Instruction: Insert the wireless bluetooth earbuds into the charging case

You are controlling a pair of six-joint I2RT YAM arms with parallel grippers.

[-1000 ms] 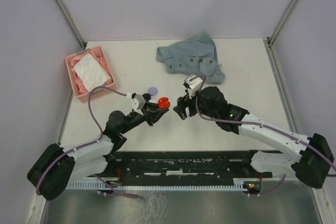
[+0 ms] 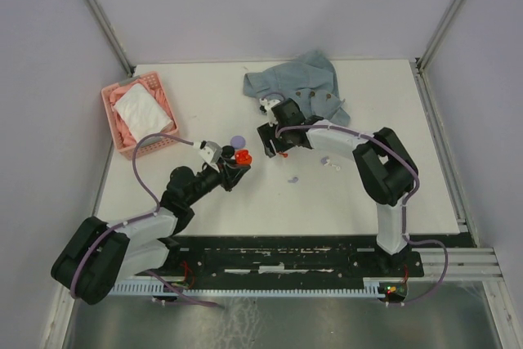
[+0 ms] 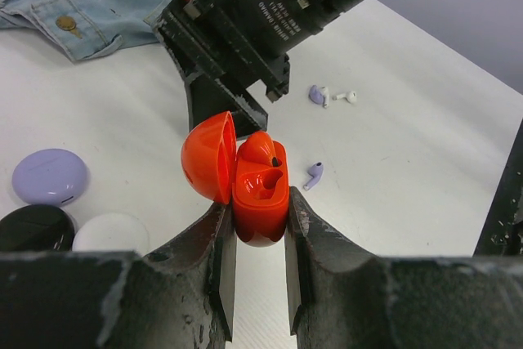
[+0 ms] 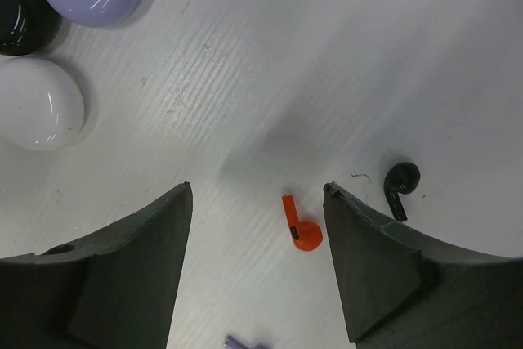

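Observation:
A red charging case [image 3: 260,194] with its lid raised is pinched in my left gripper, which is shut on it above the table. A hollow shows inside the case. My right gripper stands open and points down to the right of the case, with nothing held between its fingers. A red earbud [image 4: 306,236] lies on the table below it, near the right-hand finger [image 4: 347,210]. Farther right is a black earbud [image 4: 402,179]. A purple earbud [image 3: 314,174] lies nearer the front, and another purple one [image 3: 317,95] sits beside white earbuds [image 3: 350,96].
Closed purple [image 3: 51,176], black [image 3: 36,228] and white [image 3: 111,233] cases stand close together behind my left gripper. At the back lies a crumpled denim cloth [image 2: 304,79], and a pink basket [image 2: 139,112] stands at the far left. The front of the table is clear.
My right arm has swung in leftward, bringing its gripper over by the red earbud. The left gripper shifted slightly left with the red case.

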